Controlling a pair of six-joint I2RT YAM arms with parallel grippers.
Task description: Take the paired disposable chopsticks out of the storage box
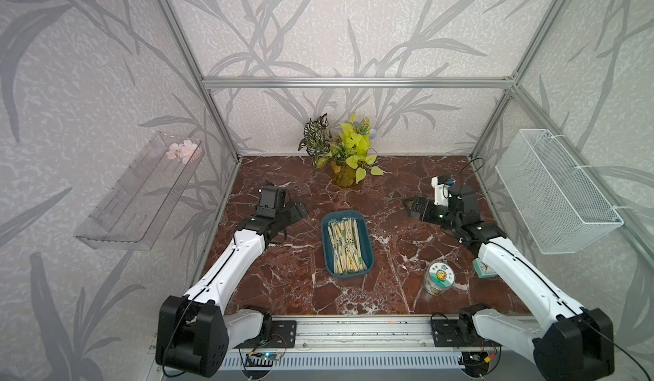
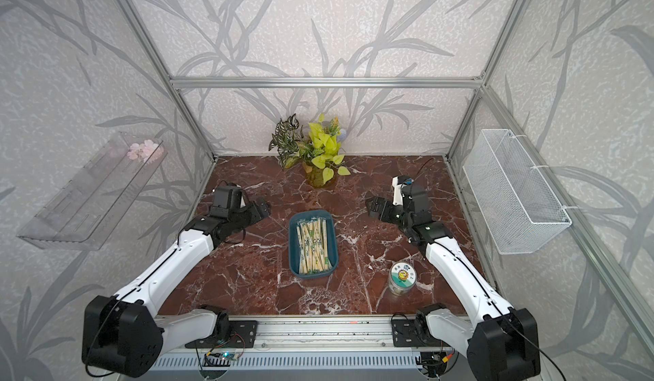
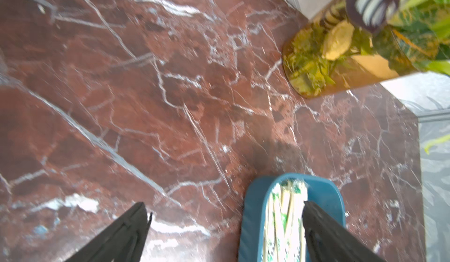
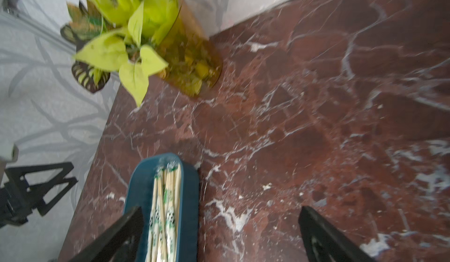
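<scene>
A blue storage box (image 1: 368, 258) (image 3: 252, 219) (image 4: 187, 215) stands mid-table, full of wrapped pairs of disposable chopsticks (image 1: 346, 244) (image 2: 313, 246). My left gripper (image 1: 298, 210) (image 2: 261, 210) hovers left of the box, open, its blurred fingertips apart in the left wrist view. My right gripper (image 1: 417, 208) (image 2: 376, 206) hovers to the box's upper right, also open with nothing between its fingers.
A plant (image 1: 344, 149) in an amber pot stands at the back. A round canister (image 1: 438, 277) sits front right, near a small teal item (image 1: 485, 270). Baskets (image 1: 558, 190) hang on both side walls. The table around the box is mostly clear.
</scene>
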